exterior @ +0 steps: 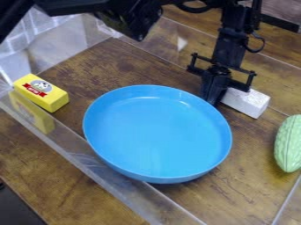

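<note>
My black gripper (217, 81) reaches down at the upper right, just behind a large blue plate (157, 134), its fingertips low beside the left part of a white block (245, 102). It looks shut; whether anything is between the fingers cannot be seen clearly.
A yellow box (40, 92) lies at the left near the clear bin wall. A green bitter melon (287, 143) lies at the right edge. Bare wooden floor (118, 70) is clear at upper left and bottom right.
</note>
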